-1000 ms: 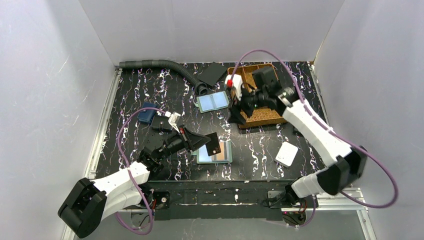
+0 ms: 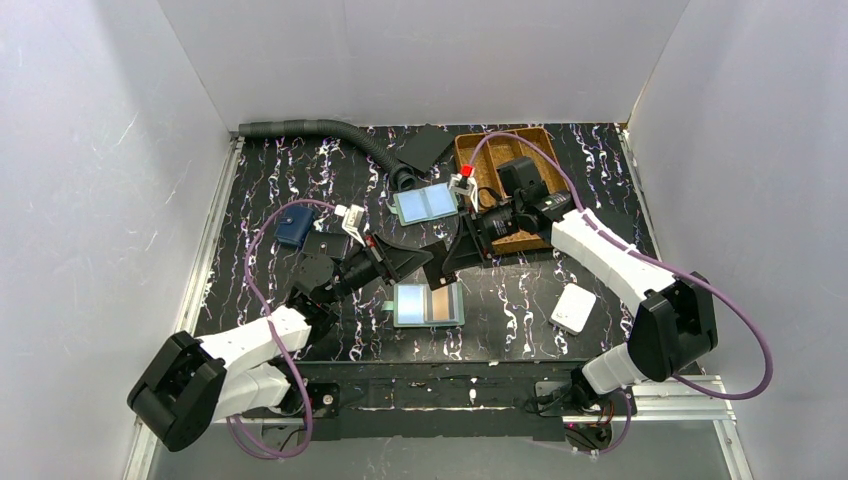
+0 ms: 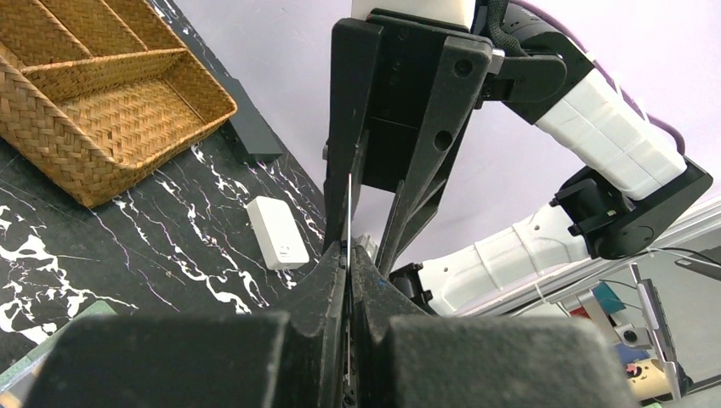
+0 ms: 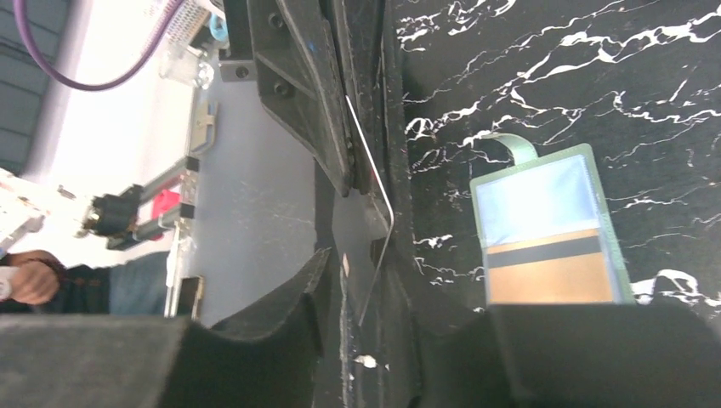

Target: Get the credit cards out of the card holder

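A black card [image 2: 436, 268] is held upright between the grippers in the top view, seen edge-on in both wrist views. My left gripper [image 2: 416, 258] is shut on its left side. My right gripper [image 2: 452, 262] reaches its other side, with the card between its fingers; whether they grip it I cannot tell. Below lies an open green card holder [image 2: 410, 306] with pale sleeves and a tan card [image 4: 544, 276]. Another open holder [image 2: 425, 202] lies behind, with blue sleeves.
A wicker tray [image 2: 525, 240] is at the back right, a white box [image 2: 573, 308] at the front right. Dark wallets [image 2: 294, 225], a black pad [image 2: 424, 148] and a ribbed hose [image 2: 300, 130] occupy the left and back.
My left gripper has raised the card up the view from over the front holder. My right gripper has moved down and left to meet it.
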